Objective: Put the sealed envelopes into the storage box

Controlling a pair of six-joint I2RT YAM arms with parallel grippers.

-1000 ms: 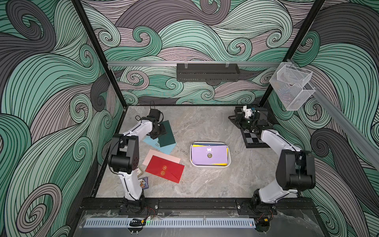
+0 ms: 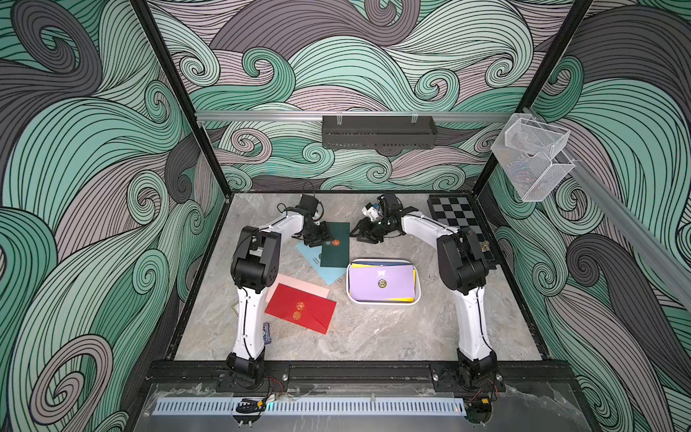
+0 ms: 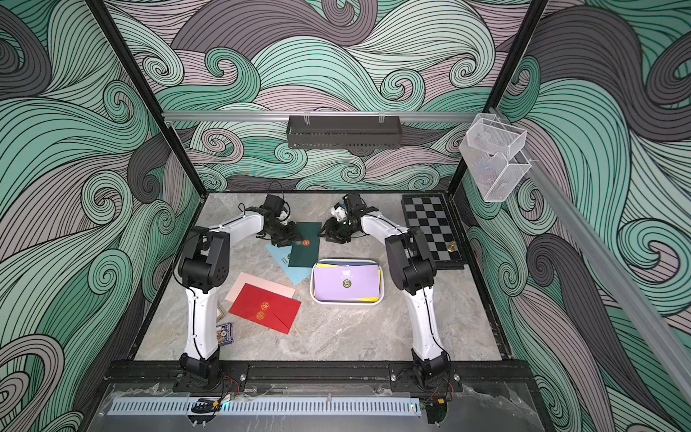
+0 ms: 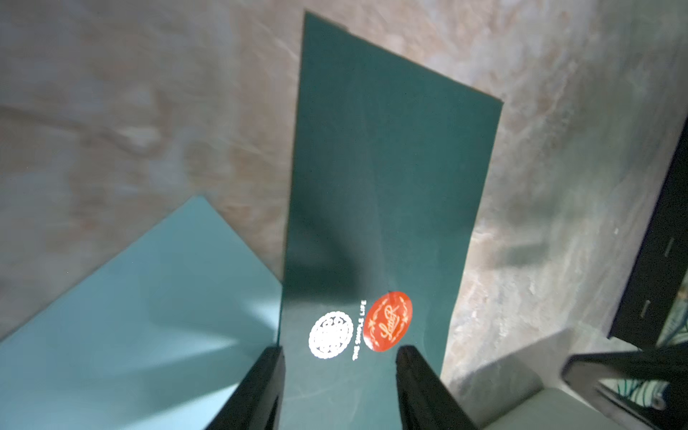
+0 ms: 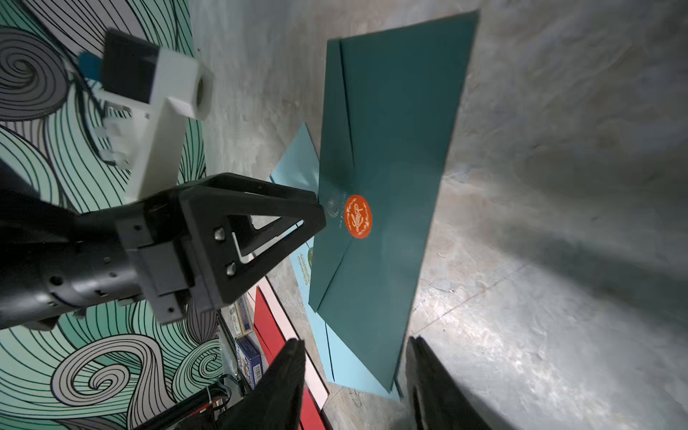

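Note:
A dark green envelope (image 2: 341,257) with an orange seal lies on the table, its lower left part over a light blue envelope (image 4: 157,308). My left gripper stands open at its left edge, fingers apart close above the surface; contact is unclear. From the right, my open right gripper faces the green envelope's other long edge, a small way off, with nothing between its fingers. Nearer the front left lie a pink envelope (image 2: 291,282) and a red one (image 2: 309,315). The storage box (image 2: 348,293) contains a lilac envelope (image 2: 396,277) on top.
At the back right is a chessboard (image 3: 429,223), with a small gold piece on it. A small blue pack (image 3: 224,333) lies near the left arm's base. Bare table surrounds the box's front and right sides.
The green envelope has slid right and turned straighter, and the blue one beneath has shifted right too. My left gripper moved right with them; my right gripper came in leftward from the chessboard.

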